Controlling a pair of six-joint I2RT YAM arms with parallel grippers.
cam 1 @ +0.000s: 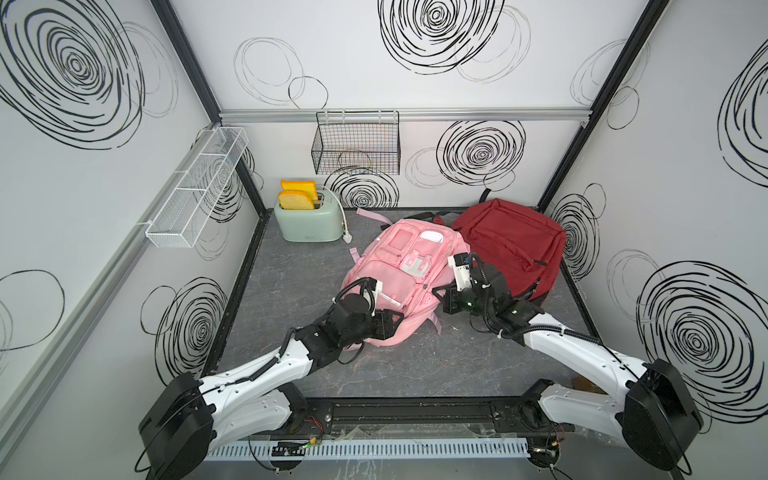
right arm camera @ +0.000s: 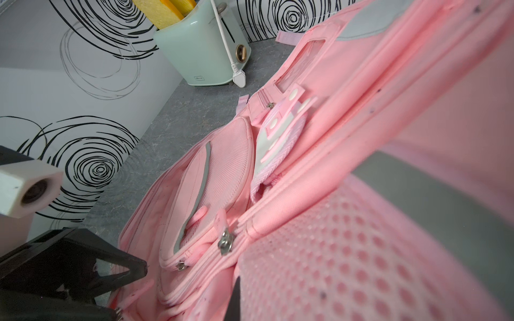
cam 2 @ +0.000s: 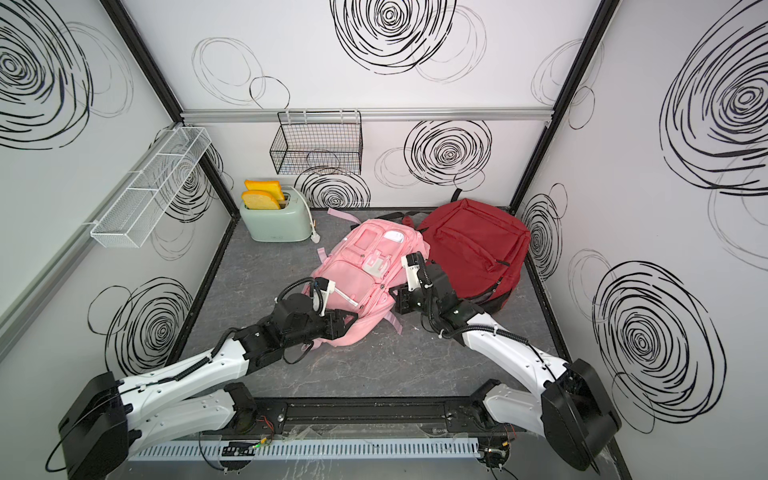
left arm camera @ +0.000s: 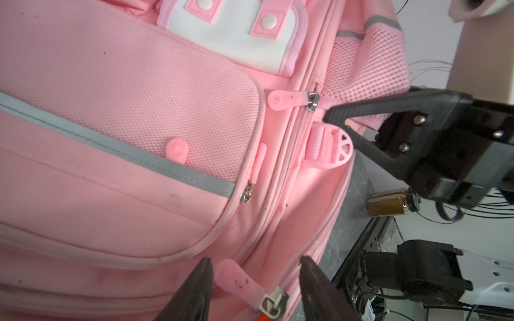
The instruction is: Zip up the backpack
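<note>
The pink backpack (cam 1: pixel 404 264) lies front side up at a slant in the middle of the table. My left gripper stands open over its lower edge; in the left wrist view a pink zipper pull (left arm camera: pixel 238 281) with a metal slider (left arm camera: pixel 273 302) sits between the fingers. Another pull (left arm camera: pixel 286 99) lies farther up along a zip. My right gripper (cam 1: pixel 444 296) is at the bag's right side by the mesh side pocket (right arm camera: pixel 342 267); it is shut, its fingertips largely hidden behind the pink fabric in the right wrist view.
A red backpack (cam 1: pixel 512 240) lies at the right, against the pink one. A mint toaster (cam 1: pixel 308 224) with yellow slices stands at the back left. Wire baskets (cam 1: pixel 356 144) hang on the walls. Bare table (cam 1: pixel 272 304) shows at left and front.
</note>
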